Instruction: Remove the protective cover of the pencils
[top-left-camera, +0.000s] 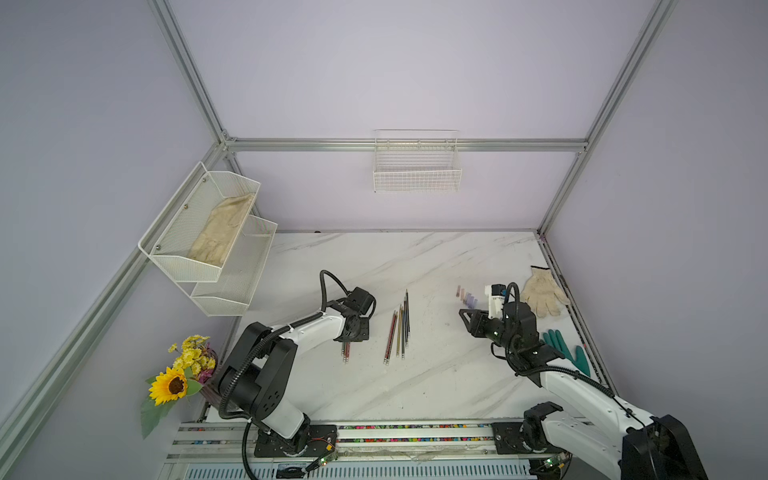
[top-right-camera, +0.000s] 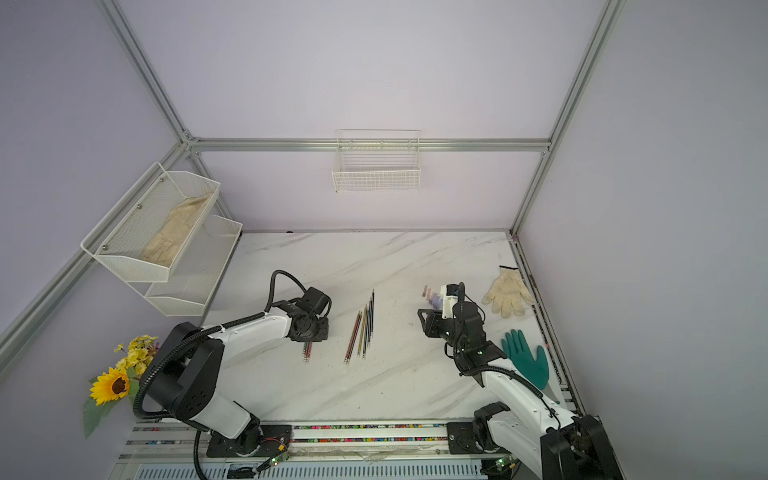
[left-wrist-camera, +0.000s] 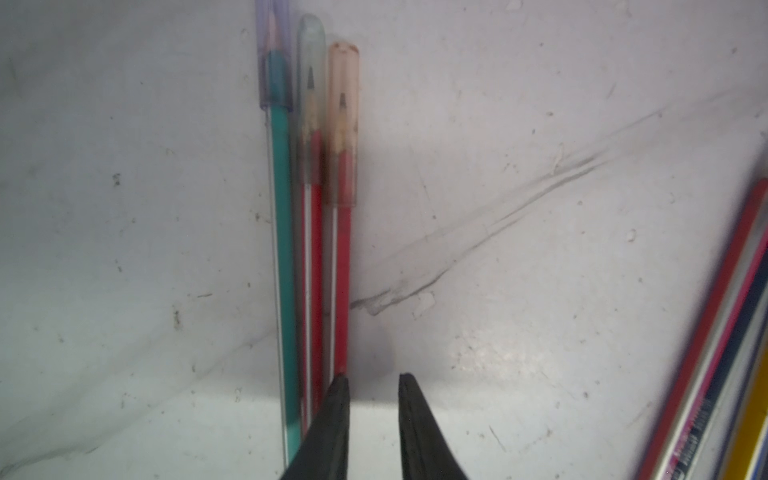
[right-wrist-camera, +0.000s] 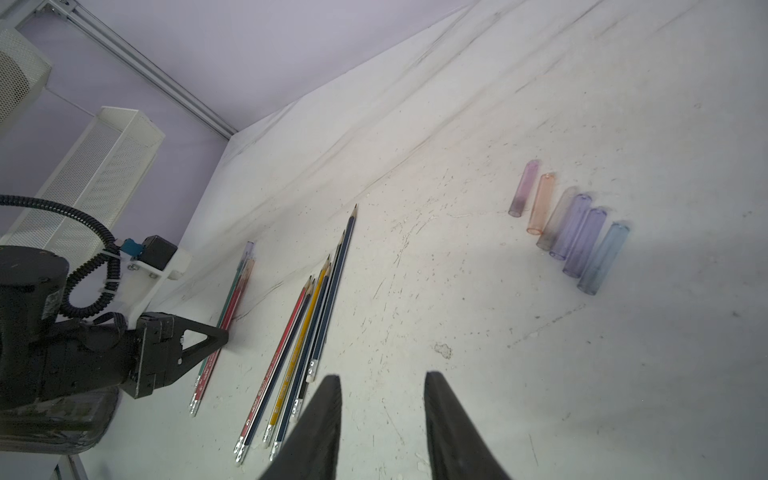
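Observation:
Three capped pencils lie side by side on the left: a teal one (left-wrist-camera: 284, 240), a red one (left-wrist-camera: 312, 264) and another red one (left-wrist-camera: 341, 264), with translucent covers (left-wrist-camera: 343, 72) over their tips. My left gripper is low over them, near the red pencils, shut with nothing seen between its fingers. In the middle lie several uncapped pencils (right-wrist-camera: 288, 352). Several loose covers (right-wrist-camera: 566, 228) lie in a row to the right. My right gripper hangs above the table beside those covers, part open and empty.
White mesh baskets (top-left-camera: 216, 275) hang at the left wall, a wire basket (top-left-camera: 416, 180) on the back wall. Flowers (top-left-camera: 169, 385) stand at front left. A beige glove (top-left-camera: 544, 292) and a green glove (top-right-camera: 528, 364) lie at the right edge. The back of the table is clear.

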